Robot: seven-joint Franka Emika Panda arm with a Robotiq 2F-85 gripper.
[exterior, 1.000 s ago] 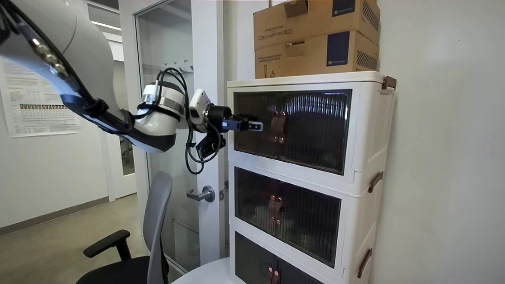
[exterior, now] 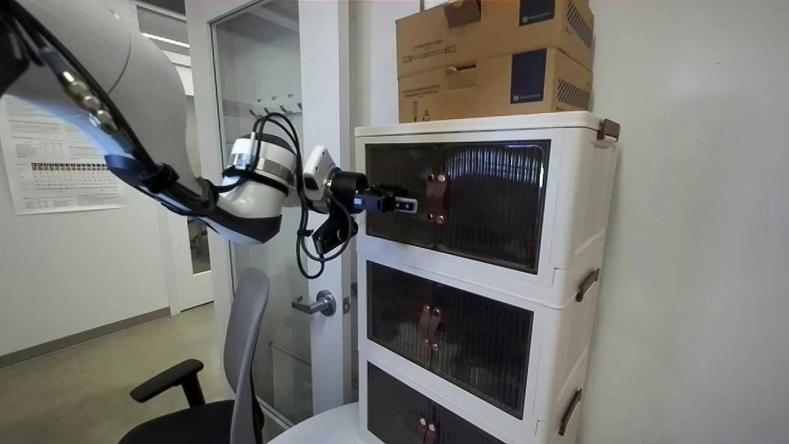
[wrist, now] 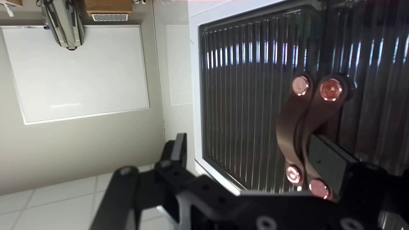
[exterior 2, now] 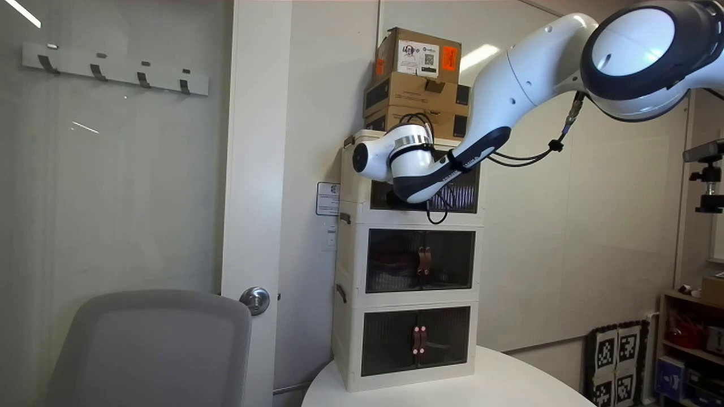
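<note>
A stacked white cabinet [exterior: 473,288] has dark ribbed double doors on each tier, all closed. On the top tier, two brown leather strap handles with copper studs hang side by side, the left strap [wrist: 287,126] and the right strap [wrist: 312,126] in the wrist view. My gripper [exterior: 405,204] is close in front of these handles. In the wrist view its fingers stand wide apart: one finger [wrist: 179,147] lies off to the left, while the other finger [wrist: 329,161] is right beside the right strap. Whether it touches the strap cannot be told. Nothing is held between them. The arm hides the top handles in exterior view 2.
Cardboard boxes [exterior: 495,66] sit on the cabinet's top. The cabinet stands on a round white table [exterior 2: 502,380]. An office chair [exterior: 248,325] and a glass door with a lever handle [exterior: 322,303] are left of the cabinet; a bare wall [exterior: 688,222] is to its right.
My gripper has shifted slightly right and a little down in exterior view 1, closer to the top tier's handles. The cabinet doors have not moved.
</note>
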